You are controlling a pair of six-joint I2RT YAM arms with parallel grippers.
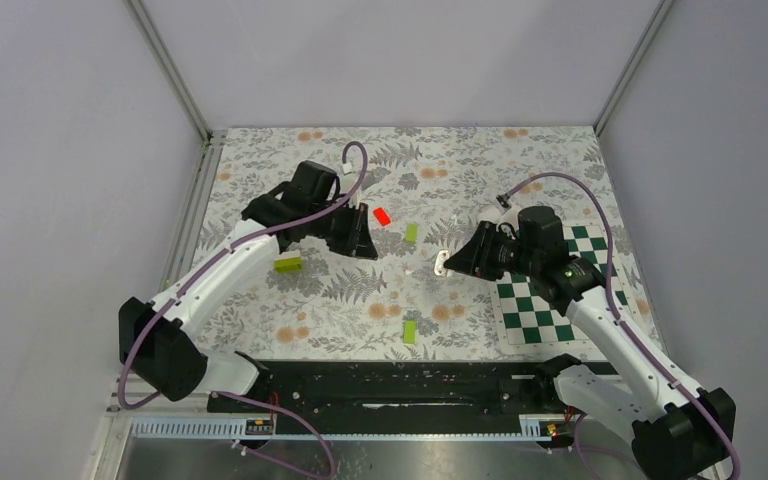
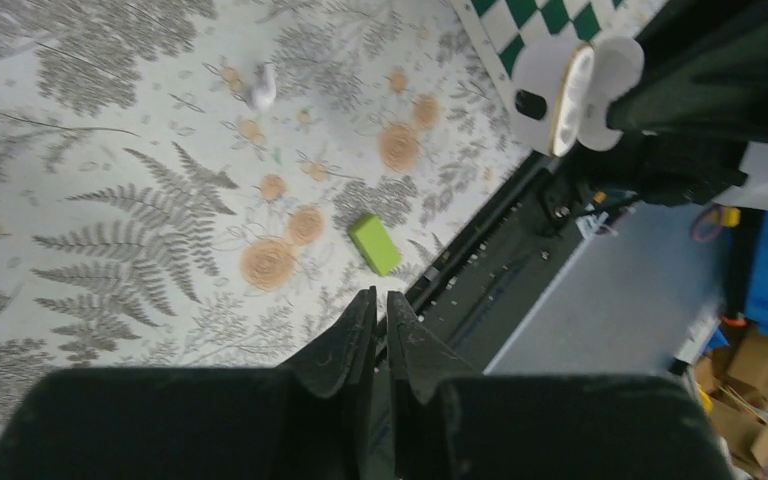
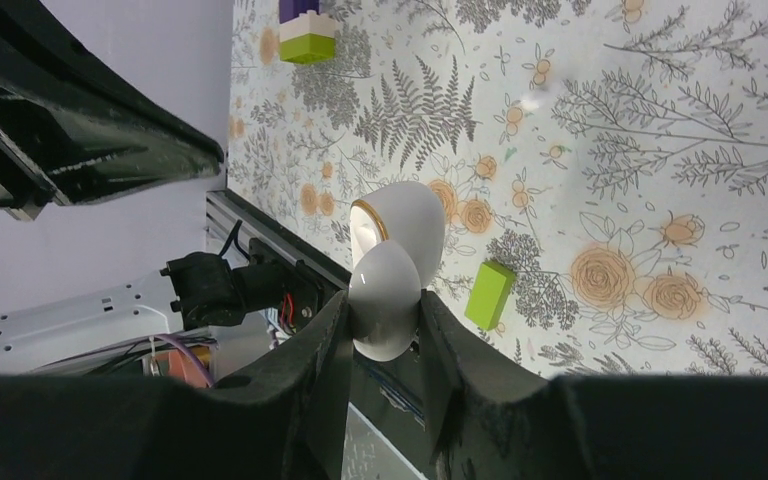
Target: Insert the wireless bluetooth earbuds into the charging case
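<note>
My right gripper is shut on the white, open charging case, held above the table with its gold-edged opening and lid showing; it also appears in the left wrist view (image 2: 550, 95). My left gripper is shut, facing the case from the left; whatever may be between its fingertips is hidden. A small white object, apparently an earbud (image 2: 263, 90), lies on the floral table in the left wrist view.
Green blocks (image 1: 409, 332), a red block (image 1: 382, 217) and a yellow-green block (image 1: 288, 264) lie about the table. A green checkered board (image 1: 530, 320) lies at the right. The central table is fairly clear.
</note>
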